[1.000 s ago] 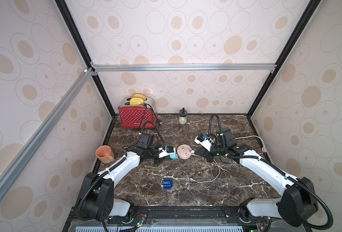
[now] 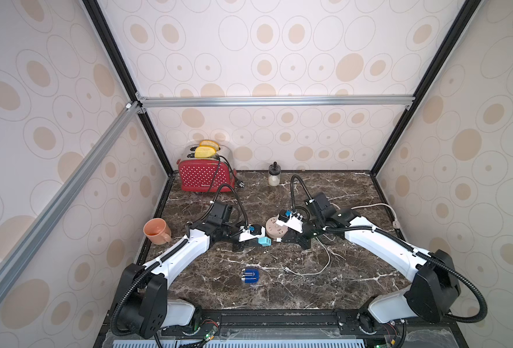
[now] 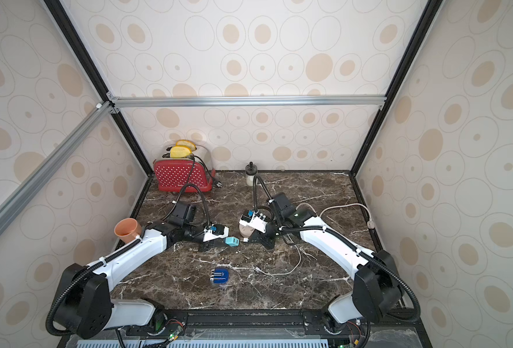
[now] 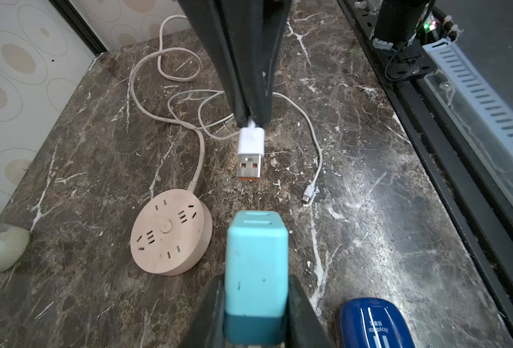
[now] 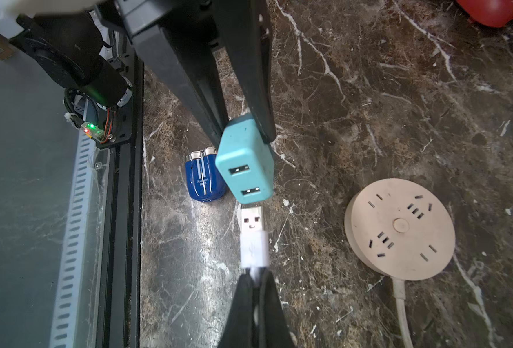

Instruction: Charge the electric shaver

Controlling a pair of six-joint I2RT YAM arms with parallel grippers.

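Observation:
A light blue charger block (image 5: 245, 162) with two USB ports is held in my left gripper, which is shut on it. My right gripper is shut on the white USB plug (image 5: 254, 243) at one end of a white cable. In the right wrist view the plug's metal tip lies just below the lower port; whether it touches cannot be told, and the left wrist view shows a gap. The cable's small other end (image 4: 308, 193) lies on the table. The blue shaver (image 2: 250, 275) rests on the table near the front.
A round pink power strip (image 5: 400, 229) lies behind the grippers, its sockets upward. At the back left is a red toaster (image 2: 205, 174), with a small jar (image 2: 274, 174) at the back middle. An orange mug (image 2: 158, 230) stands at left. The front right table is mostly clear.
My right gripper has moved left with the plug, closing in on the charger block. The left gripper has shifted slightly right with the block. The shaver has not moved.

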